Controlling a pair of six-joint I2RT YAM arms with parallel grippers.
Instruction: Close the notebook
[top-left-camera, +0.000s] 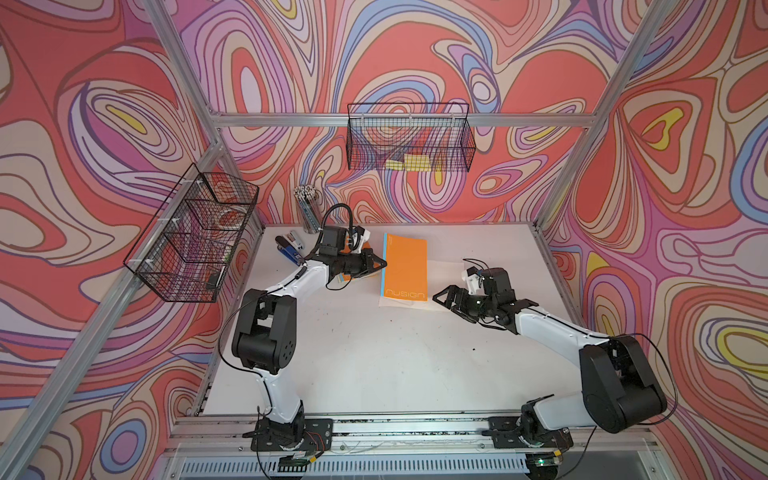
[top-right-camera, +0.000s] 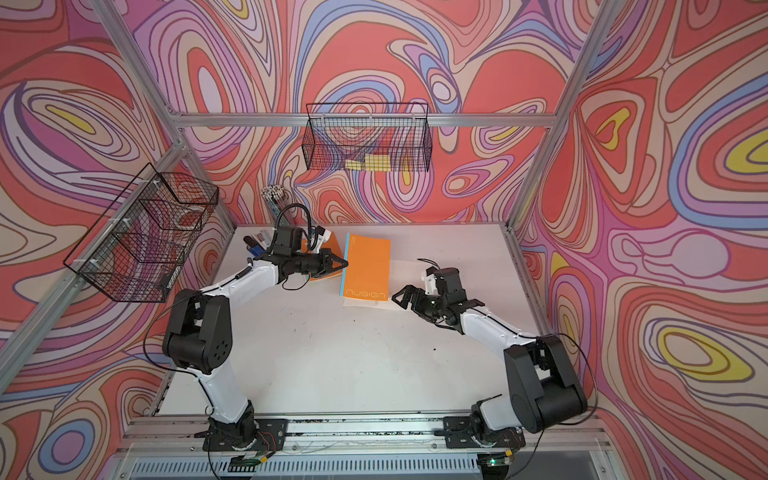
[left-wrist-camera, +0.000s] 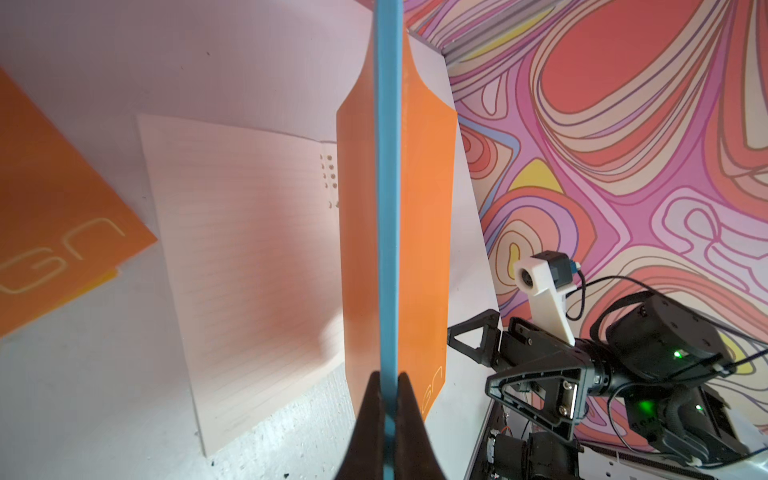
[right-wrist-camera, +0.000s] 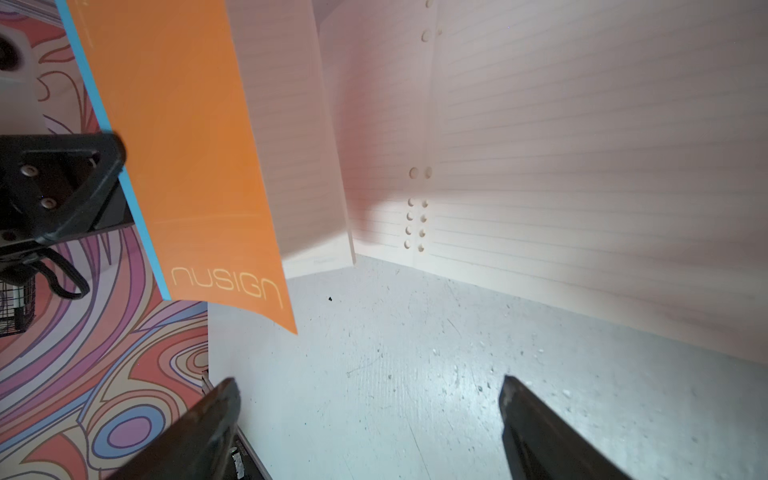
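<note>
By its blue spine edge, an orange notebook hangs tilted from my left gripper, which is shut on it. Beneath and to its right lies an open notebook with white lined, punched pages, flat on the table. In the left wrist view its left page shows, while the held notebook hides the rest. My right gripper stands open at the near right of the open pages, with nothing between its fingers.
Another orange notebook lies at the back left, partly behind my left arm. Staplers and a tall holder stand near the back left corner. The table's front half is clear.
</note>
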